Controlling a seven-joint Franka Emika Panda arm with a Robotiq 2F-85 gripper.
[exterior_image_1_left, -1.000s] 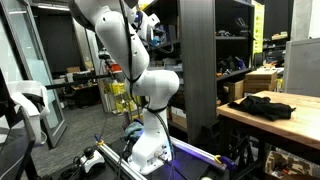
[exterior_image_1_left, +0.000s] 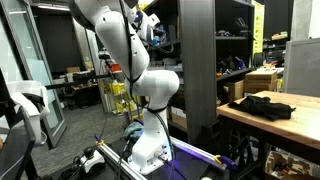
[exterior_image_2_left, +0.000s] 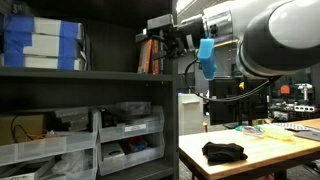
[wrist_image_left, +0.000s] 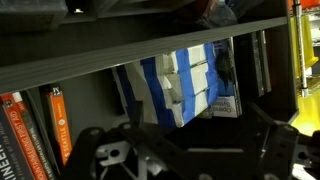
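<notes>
My gripper (exterior_image_2_left: 172, 38) is raised high at the front of the shelf unit, beside upright orange-spined books (exterior_image_2_left: 149, 52). Dark gripper parts (wrist_image_left: 190, 145) line the bottom of the wrist view; the fingers stand open, and nothing held shows between them. Beyond them, blue-and-white boxes (wrist_image_left: 170, 88) rest on the shelf. At the left of the same view are books with orange and white spines (wrist_image_left: 58, 125). A crumpled black cloth (exterior_image_2_left: 224, 153) lies on the wooden table (exterior_image_2_left: 275, 152), far below the gripper.
A dark shelf board (wrist_image_left: 100, 62) crosses the wrist view close to the gripper. Clear plastic bins (exterior_image_2_left: 130, 130) fill the lower shelves. The tall dark shelf side panel (exterior_image_1_left: 200, 75) stands beside the arm. Bare tabletop surrounds the cloth.
</notes>
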